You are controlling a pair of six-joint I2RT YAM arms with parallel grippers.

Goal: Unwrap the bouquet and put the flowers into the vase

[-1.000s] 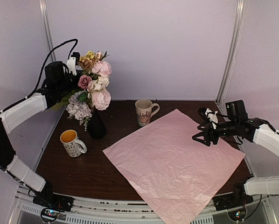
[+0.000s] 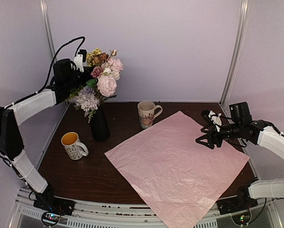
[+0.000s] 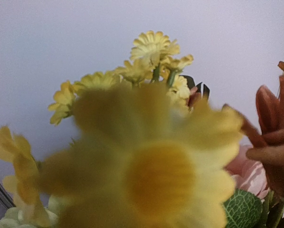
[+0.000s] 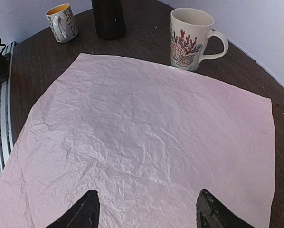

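A bouquet of pink, mauve, white and yellow flowers [image 2: 107, 85] stands in the tall black vase [image 2: 99, 124] at the left of the table; the stems' lower ends are out of sight. My left gripper [image 2: 86, 74] is among the blooms on their left side, its fingers hidden behind petals and leaves. Blurred and very close, a yellow flower [image 3: 161, 175] fills the lower middle of the left wrist view and covers the fingers there. Over the pink sheet [image 4: 132, 142] my right gripper is open, with nothing between its fingers.
A white mug with orange inside [image 2: 74, 146] stands in front of the vase, to its left. The mug with a coral pattern [image 2: 146, 115] is at the back, right of the vase. The pink sheet itself is bare.
My left arm has moved right and slightly back against the flowers. The bouquet has turned and shifted right, and the vase has moved slightly. The right arm stays still.
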